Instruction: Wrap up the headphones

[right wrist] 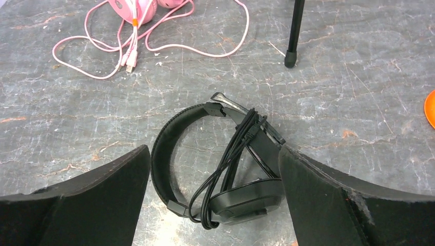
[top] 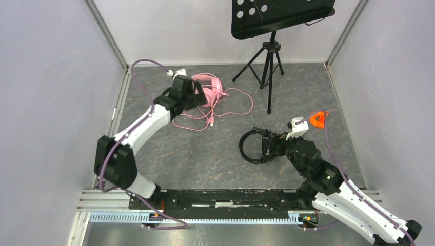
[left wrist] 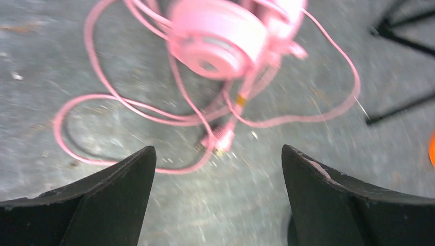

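Observation:
Pink headphones (top: 213,97) (left wrist: 218,43) lie at the back middle, their loose cable (left wrist: 77,100) spread around them and a plug end (left wrist: 223,137) toward the front. My left gripper (top: 196,91) is open over them, blurred in motion. Black headphones (top: 247,156) (right wrist: 169,146) lie front right, their cable (right wrist: 225,164) bundled across the band and ear cup. My right gripper (top: 277,142) is open just over them, with the ear cup (right wrist: 246,197) between its fingers in the wrist view, apparently not gripped.
A black music stand (top: 269,77) stands at the back right, a leg near the pink cable. An orange object (top: 318,119) lies at the right, behind my right gripper. The floor's front left is clear, between white walls at the sides and back.

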